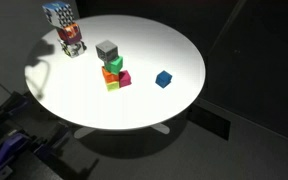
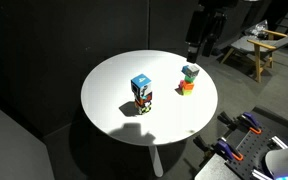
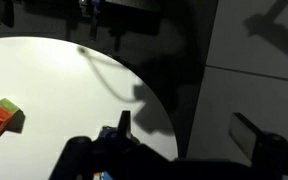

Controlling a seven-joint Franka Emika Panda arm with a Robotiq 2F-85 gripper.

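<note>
My gripper stands open in the wrist view, its two fingers wide apart with nothing between them. In the second exterior view the dark gripper (image 2: 206, 52) hangs above the right side of the table, clear of the blocks. A tall stack of patterned blocks (image 2: 141, 92) rises near the table's left front; the first exterior view has this patterned stack (image 1: 70, 33) at far left. A smaller stack holds a grey block (image 1: 106, 50), a green block (image 1: 115, 64), an orange block (image 1: 109, 75) and a yellow block (image 1: 112, 85). Touching or close beside it is a pink block (image 1: 124, 78).
A lone blue block (image 1: 163, 78) lies near the edge of the round white table (image 1: 169, 45). Much of the tabletop is bare. In the second exterior view, a wooden chair (image 2: 259, 48) stands behind, with a dark stand (image 2: 269, 140) at right.
</note>
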